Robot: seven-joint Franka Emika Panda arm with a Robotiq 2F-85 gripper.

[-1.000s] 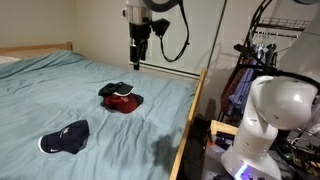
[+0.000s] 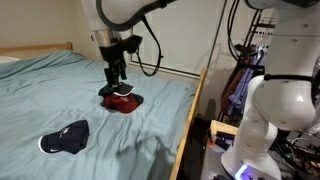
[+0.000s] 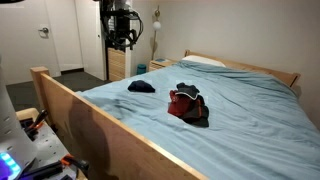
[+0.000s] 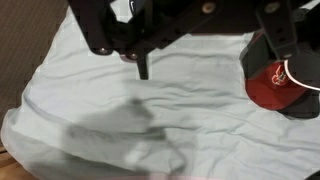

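Observation:
My gripper (image 2: pixel 115 78) hangs open in the air above the bed, its fingers pointing down and nothing between them. In exterior view 1 it overlaps the top edge of a cap pile, while exterior view 2 shows the gripper (image 3: pixel 122 43) well above the bed. The pile holds a red cap (image 2: pixel 121 104) and dark caps, one with a white brim (image 3: pixel 187 89). Apart from them lies a navy cap (image 2: pixel 66 137) with a white mark. In the wrist view, the red cap (image 4: pixel 268 93) shows at the right, partly behind one finger.
A light blue sheet (image 2: pixel 105 155) covers the bed, bare around the caps. Along the robot's side of the bed runs a wooden board (image 3: pixel 120 132). A wooden headboard (image 3: pixel 240 68) stands at the far end.
In exterior view 1, my gripper has moved left and lower over the last second, toward the cap pile in the picture. The caps have not moved.

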